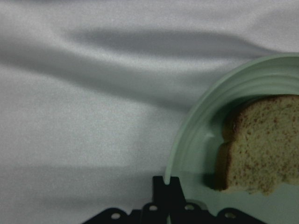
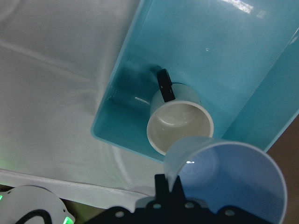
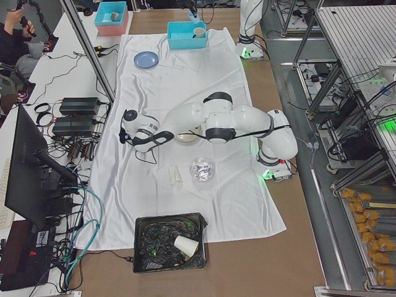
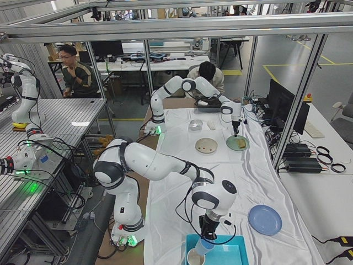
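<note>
In the left wrist view, my left gripper is shut on the rim of a green plate (image 1: 184, 144) holding a bread slice (image 1: 261, 140). In the right wrist view, my right gripper grips a translucent blue cup (image 2: 238, 182) by its rim, over the near end of a light blue bin (image 2: 210, 46). A white mug (image 2: 180, 126) with a dark handle stands upright inside the bin.
A blue plate (image 4: 265, 220), a beige dish (image 4: 206, 146), a foil-covered bowl (image 3: 202, 169) and a pale wrapped item (image 3: 174, 174) are on the white cloth. A black lined tray (image 3: 148, 247) holds a white cup (image 3: 185, 245).
</note>
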